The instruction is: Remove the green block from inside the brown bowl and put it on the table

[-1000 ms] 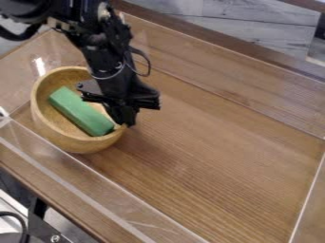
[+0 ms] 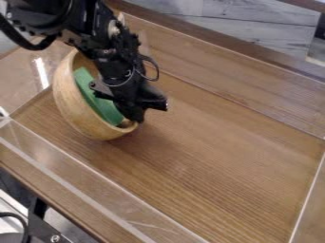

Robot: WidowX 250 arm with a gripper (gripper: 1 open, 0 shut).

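Note:
The brown bowl (image 2: 74,106) is at the left of the table, tipped so that its far-left side stands high. Inside it the green block (image 2: 95,95) lies slanted, its right part covered by my gripper. My black gripper (image 2: 131,116) reaches down over the bowl's right side, with its fingers at the rim and the block's lower end. Whether the fingers are closed on the block, on the rim or on nothing is hidden.
Bare wooden table (image 2: 216,142) spreads wide to the right of the bowl. The table's front-left edge runs close to the bowl, with black cables (image 2: 15,228) beyond it. A pale wall (image 2: 254,24) stands at the back.
The bowl has gone from nearly level to steeply tilted, and the block has tilted with it. My gripper has shifted slightly and now covers more of the block.

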